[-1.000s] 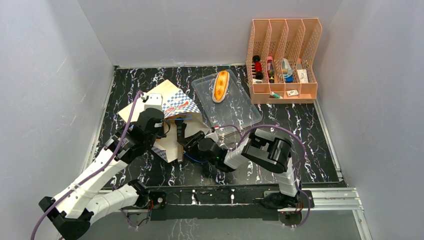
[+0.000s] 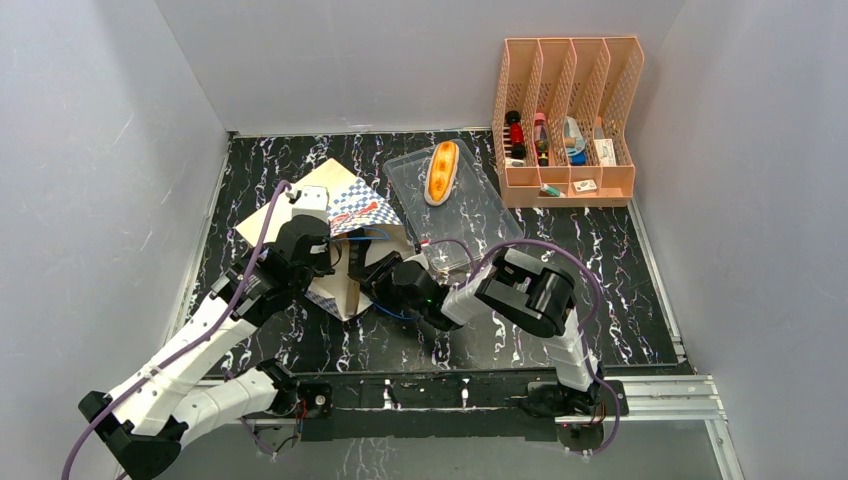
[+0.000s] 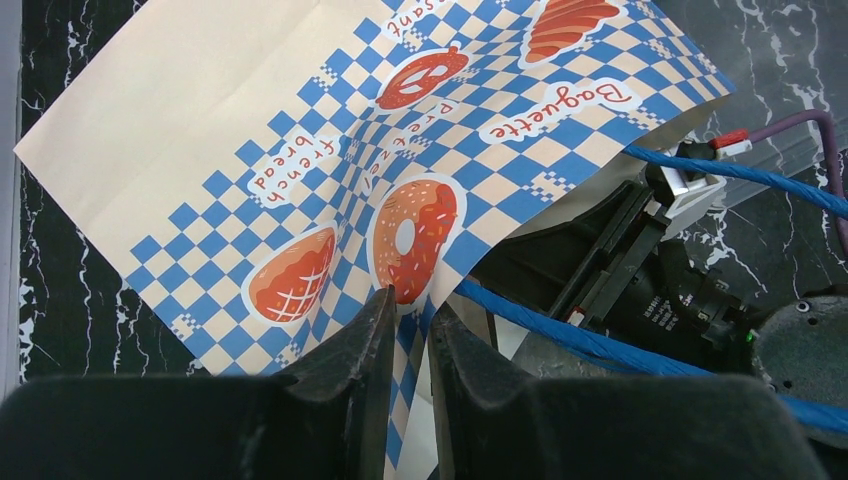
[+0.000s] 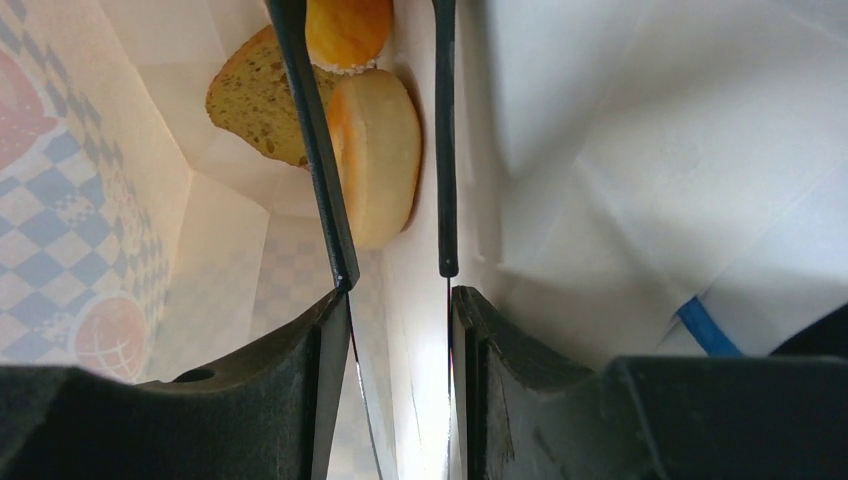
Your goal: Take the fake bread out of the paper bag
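The paper bag [image 3: 225,90], blue-checked with bread pictures, lies on its side with its mouth toward the right. My left gripper is shut on the bag's rim, a fold of paper between its fingertips. My right gripper [image 2: 360,262] reaches inside the mouth. It holds a pair of tongs, whose long black tips [image 4: 445,150] stand apart. Deep in the bag, the right wrist view shows a speckled brown bread piece [image 4: 250,100], a pale bun [image 4: 395,160] and an orange piece [image 4: 350,30]. The bun and orange piece appear partly between the black tips of the tongs.
One long orange bread [image 2: 441,174] rests on the clear tray [image 2: 485,210] behind the right arm. At the back right stands a pink divided organiser [image 2: 568,190] holding small items. Blue cables [image 3: 560,325] run across the bag's mouth. Right of the tray, the dark marble table is free.
Over the last second my right arm has shifted slightly to the left, a bit further into the bag. The left arm and the bread on the tray look practically unchanged.
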